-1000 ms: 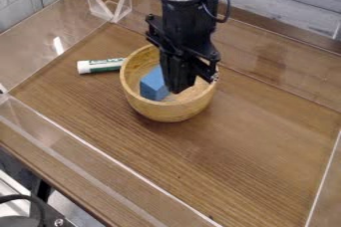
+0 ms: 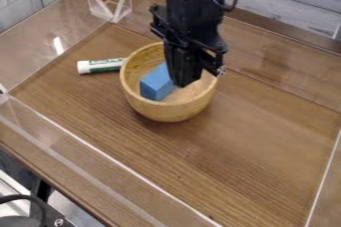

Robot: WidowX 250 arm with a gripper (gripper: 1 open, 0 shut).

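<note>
My black gripper hangs over a yellow bowl near the middle of the table, its fingers reaching down inside the rim and looking shut. A blue block sits in the left part of the bowl, left of the fingers and partly hidden by the gripper. I see nothing held between the fingertips, though the dark fingers are hard to make out.
A green and white tube lies left of the bowl. The wooden table is clear in front and to the right, with a raised edge along the back and clear side panels.
The gripper has shifted slightly over the bowl. The bowl, block and tube look essentially unmoved.
</note>
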